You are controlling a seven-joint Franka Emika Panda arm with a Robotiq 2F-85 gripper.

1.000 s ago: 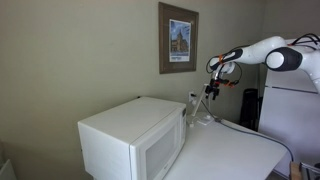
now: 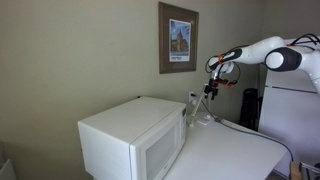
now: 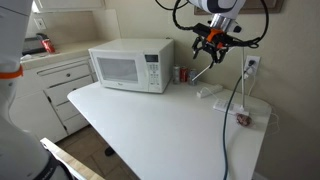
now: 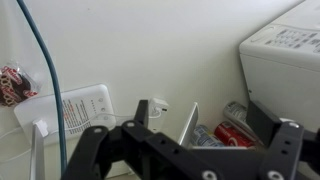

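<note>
My gripper stands open, its two dark fingers wide apart in the wrist view. In exterior view 2 the gripper (image 3: 208,48) hangs above the back of the white table (image 3: 165,125), right of the white microwave (image 3: 132,66). A slim pale bar (image 4: 189,126) shows between the fingers in the wrist view; whether it lies between them or farther off I cannot tell. Exterior view 1 has the gripper (image 2: 211,92) high near the wall, beyond the microwave (image 2: 135,137).
Cans (image 4: 233,134) stand beside the microwave. A white box with a label (image 4: 88,110) and a small bag (image 4: 14,84) lie at the back right corner. A cable (image 3: 235,100) runs across the table's right side. The table's middle is bare.
</note>
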